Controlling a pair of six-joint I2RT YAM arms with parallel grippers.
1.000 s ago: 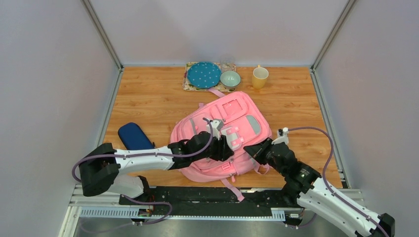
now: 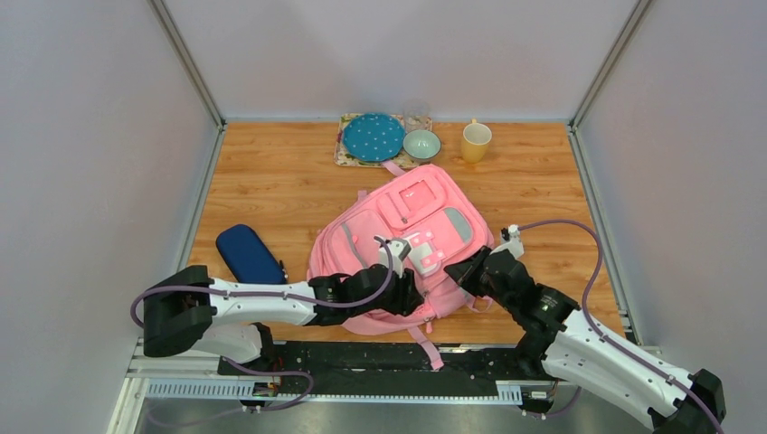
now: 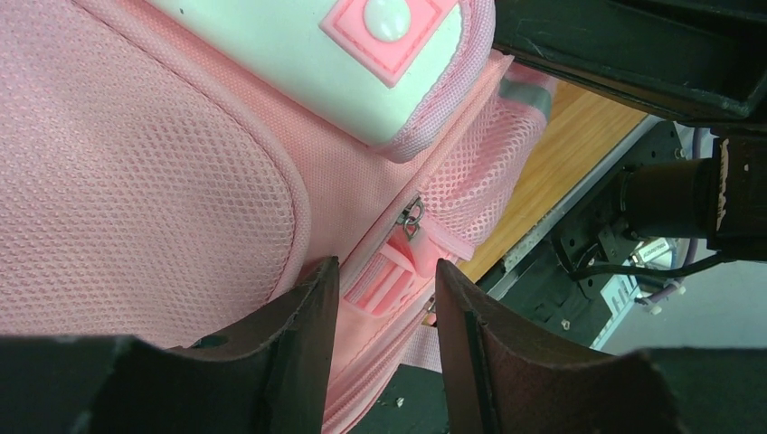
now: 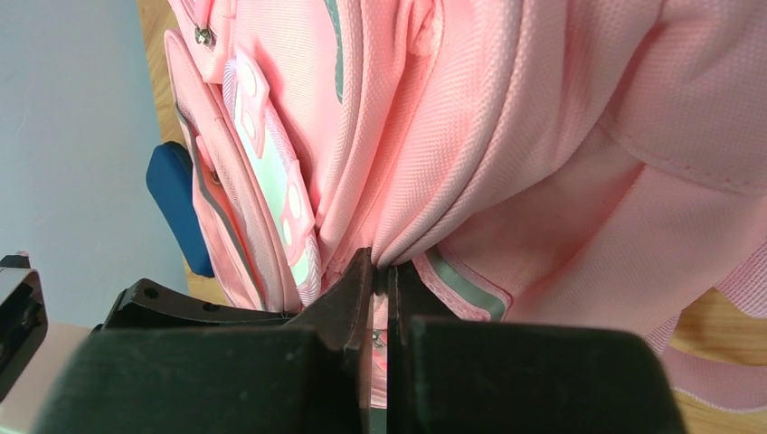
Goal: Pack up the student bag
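Observation:
The pink backpack (image 2: 389, 217) lies on its back or front across the middle of the table. My left gripper is part open over the bag's lower zipper, with a metal zipper pull (image 3: 411, 217) and pink tab just beyond its fingertips, nothing clearly between them. My right gripper is shut on a folded pink edge of the backpack at the bag's right side. The navy pencil case (image 2: 249, 255) lies left of the backpack.
At the back stand a tray (image 2: 351, 160) with a dotted blue plate (image 2: 373, 136), a green bowl (image 2: 421, 143) and a glass (image 2: 416, 112), plus a yellow mug (image 2: 477, 140). Side walls bound the table.
My left gripper moved down over the bag from a second ago. The right arm shifted slightly toward the back; the backpack moved a little.

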